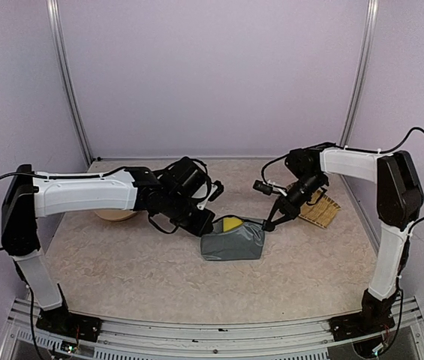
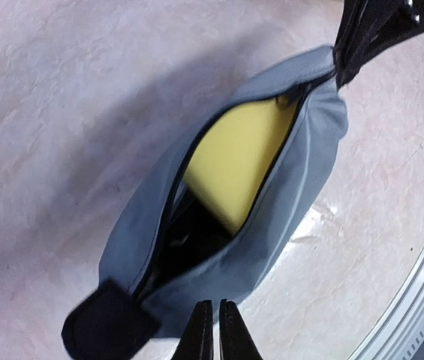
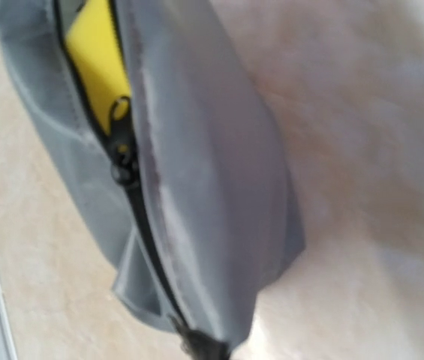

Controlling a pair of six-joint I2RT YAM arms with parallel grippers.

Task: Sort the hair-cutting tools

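Observation:
A grey zip bag (image 1: 232,244) stands in the middle of the table, its zip parted. Inside it a yellow object (image 2: 236,154) and dark items show through the opening. The zip slider (image 3: 124,150) rests toward the bag's right end. At that end my right gripper (image 1: 267,226) is shut on the bag's corner, also visible in the left wrist view. My left gripper hangs by the bag's left end; its thin fingers are together and nothing shows between them. A blurred black block (image 2: 110,322) covers the bag's near end there; what it is I cannot tell.
A woven basket (image 1: 320,211) lies behind the right gripper. Most of a round tan container (image 1: 114,215) is hidden behind the left arm. The table in front of the bag is bare.

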